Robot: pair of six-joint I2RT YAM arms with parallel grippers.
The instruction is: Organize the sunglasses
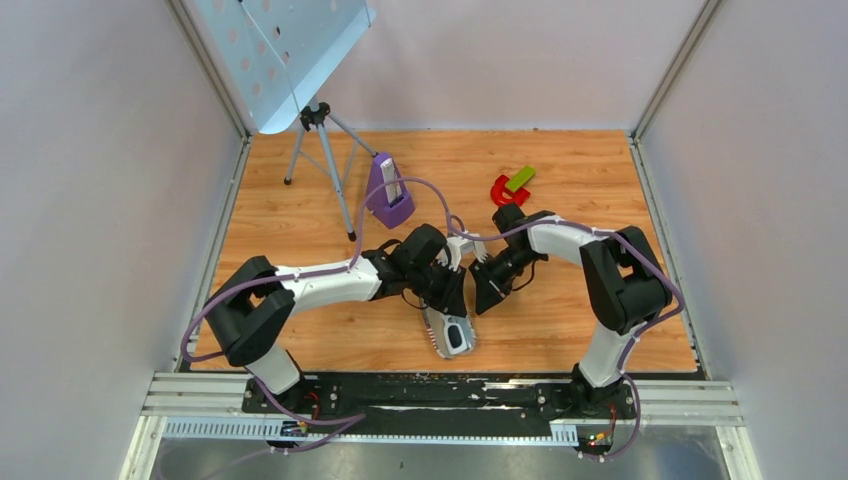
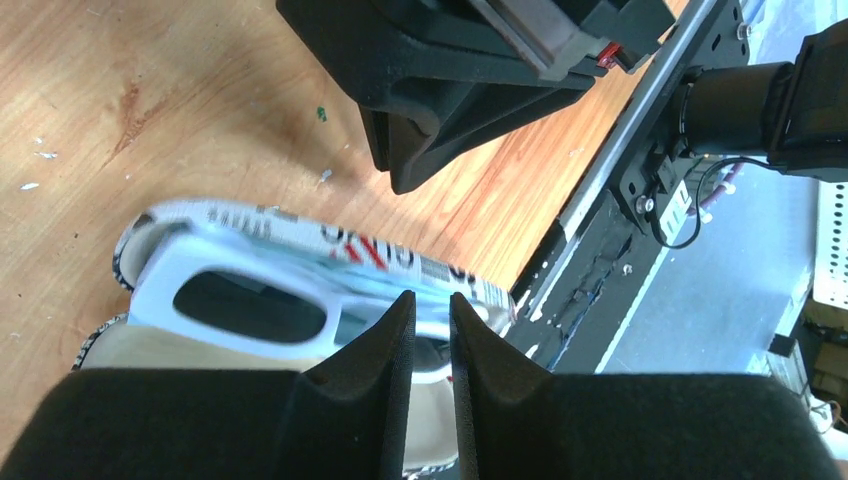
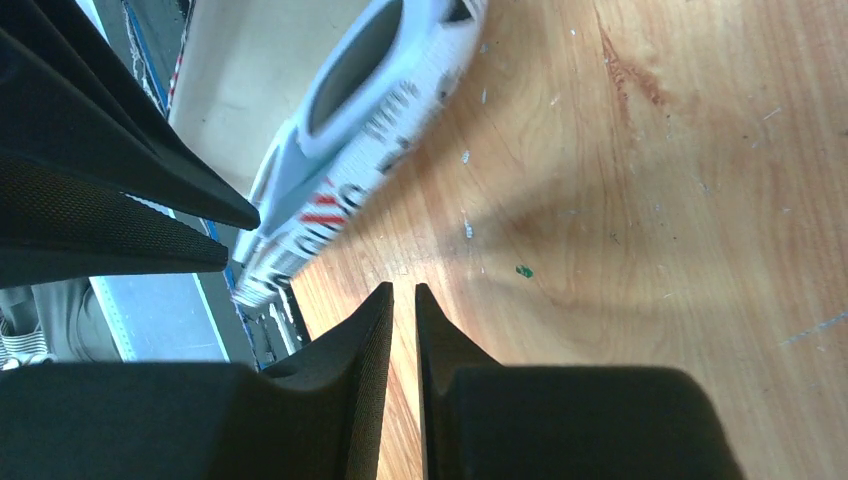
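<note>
An open patterned case (image 1: 449, 335) lies near the table's front centre, with light-framed sunglasses (image 2: 240, 305) in it. In the left wrist view, my left gripper is shut at the glasses and case; what is between its fingers is hard to see. My right gripper is shut above bare wood beside the case, with nothing visible between its fingertips. The case's striped edge and pale lining show in both wrist views.
A purple metronome (image 1: 385, 205) and a tripod (image 1: 330, 170) stand at the back left. A red magnet (image 1: 500, 192) and a green block (image 1: 520, 178) lie at the back right. The table's front edge is close.
</note>
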